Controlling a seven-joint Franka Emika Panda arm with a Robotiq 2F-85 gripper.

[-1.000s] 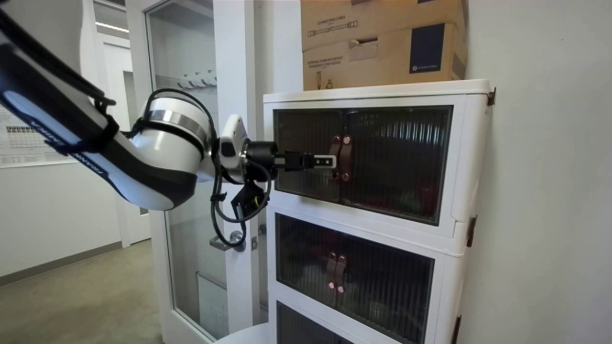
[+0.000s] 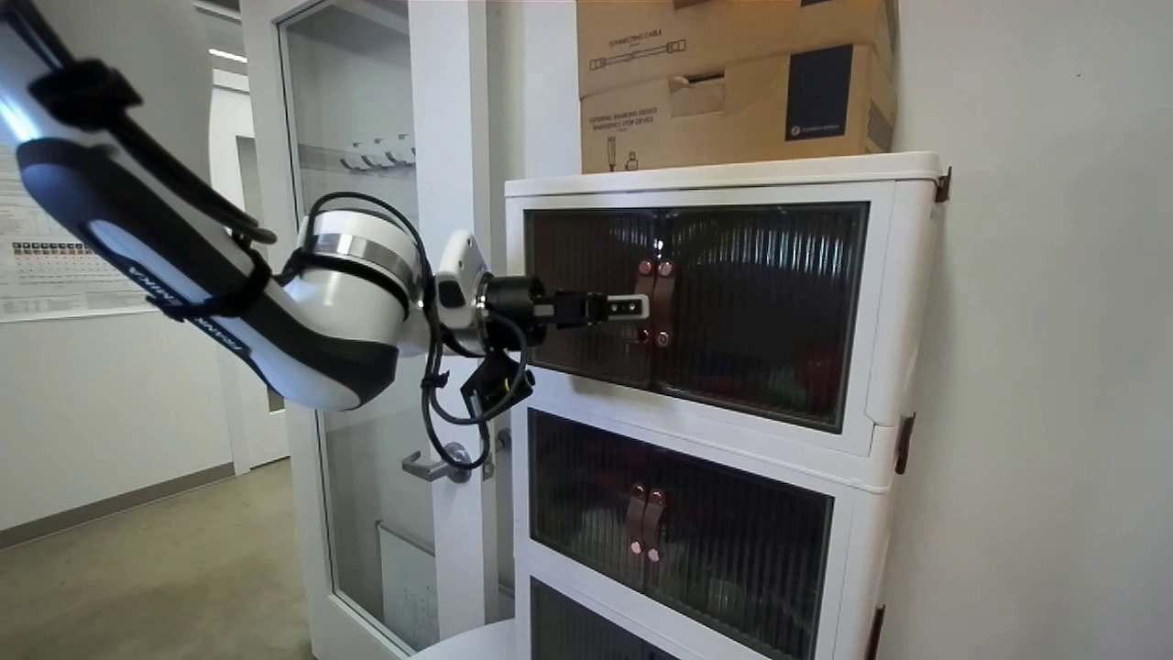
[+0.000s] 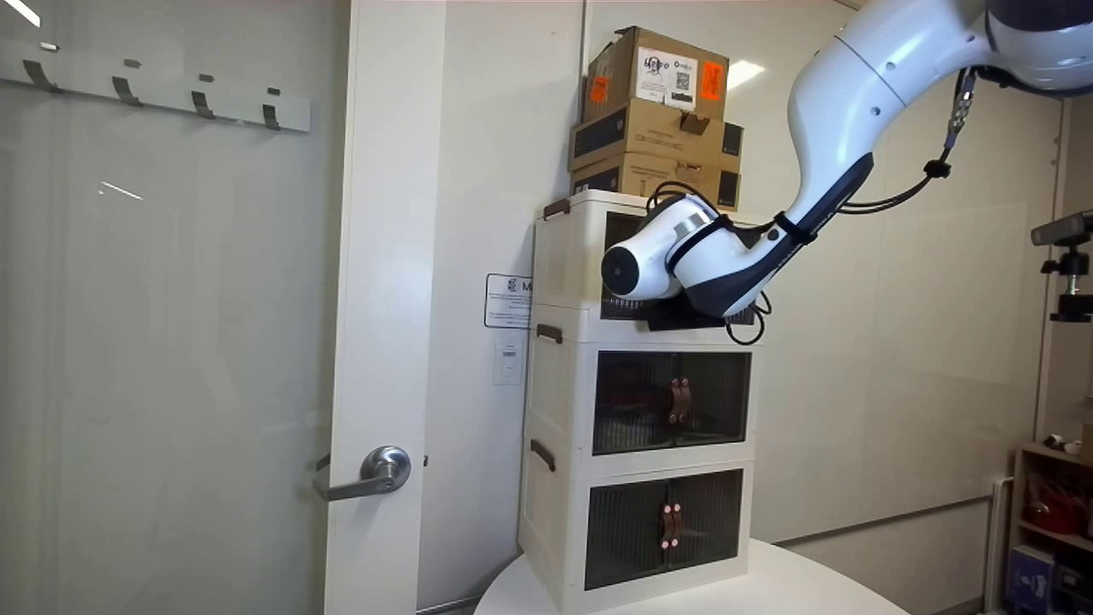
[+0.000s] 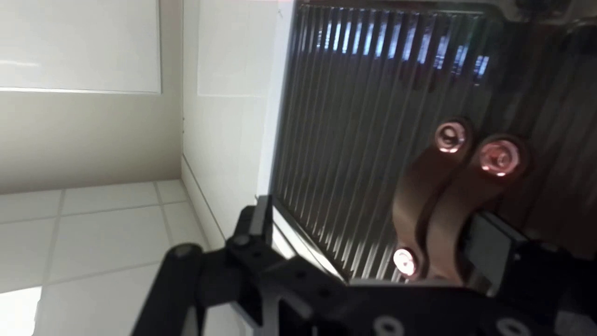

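Note:
My gripper (image 2: 629, 308) points at the top compartment of a white cabinet (image 2: 896, 297), level with its two brown strap handles. In the wrist view the fingers are wide apart, so the gripper is open. One finger pad (image 4: 488, 246) sits right beside the nearer strap handle (image 4: 454, 215); whether they touch I cannot tell. The other strap handle (image 4: 415, 193) lies between the two fingers' lines, and the far finger (image 4: 260, 218) is off toward the cabinet's white frame. Both dark ribbed doors (image 2: 759, 313) look closed. The arm hides the gripper in exterior view 2.
Cardboard boxes (image 2: 726, 99) are stacked on top of the cabinet. Below are further compartments, their doors (image 3: 671, 403) closed. The cabinet stands on a white round table (image 3: 820, 584). A glass door with a lever handle (image 3: 374, 473) is nearby on the left.
My gripper has shifted slightly right, closer to the top handles, and the arm behind it has moved right as well. The cabinet doors look unchanged.

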